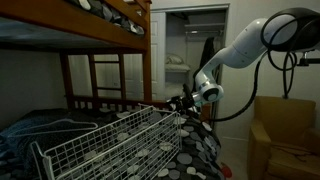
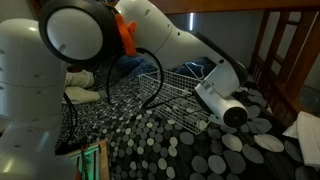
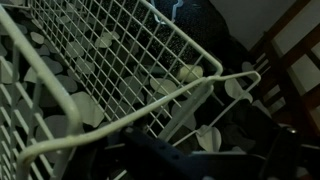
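Note:
A white wire basket [image 1: 115, 145] stands on the dotted bedding, its near corner close to the arm. In the wrist view, the basket's rim [image 3: 130, 118] runs across in front of my gripper, whose dark fingers stand apart at the bottom edge. The gripper is open, and I see nothing held between its fingers. From the first exterior view, my gripper [image 1: 181, 103] hangs at the right end of the basket, just by its top rim. Whether it touches the wire cannot be made out. In the second exterior view, the arm covers part of the basket [image 2: 175, 85], and the fingertips are hidden.
A wooden bunk bed frame [image 1: 148, 60] rises behind the basket. An orange-brown armchair [image 1: 285, 138] stands at the right. Dark bedding [image 1: 45, 135] lies to the left. Open bedding with large dots [image 2: 150, 150] spreads in front of the basket in the second exterior view.

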